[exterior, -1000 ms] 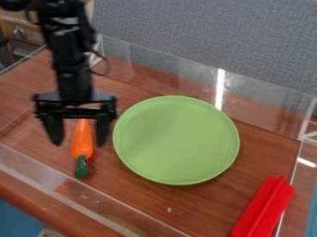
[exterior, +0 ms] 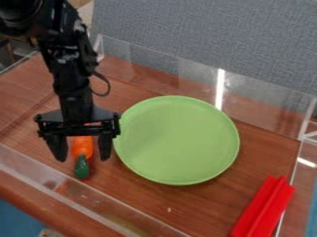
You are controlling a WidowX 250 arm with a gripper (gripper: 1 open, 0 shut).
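My black gripper (exterior: 81,146) is open, lowered over an orange carrot toy (exterior: 82,145) with a green top (exterior: 82,168), its fingers on either side of the orange body. The gripper hides part of the carrot. A large green plate (exterior: 176,139) lies to the right of it on the wooden table.
Two red bars (exterior: 262,208) lie at the front right. Clear plastic walls edge the table, with a grey panel (exterior: 210,37) behind. The wooden surface (exterior: 37,102) at left is mostly clear.
The gripper has come down and slightly right onto the carrot, now covering more of it. The carrot, plate and red bars have not visibly moved.
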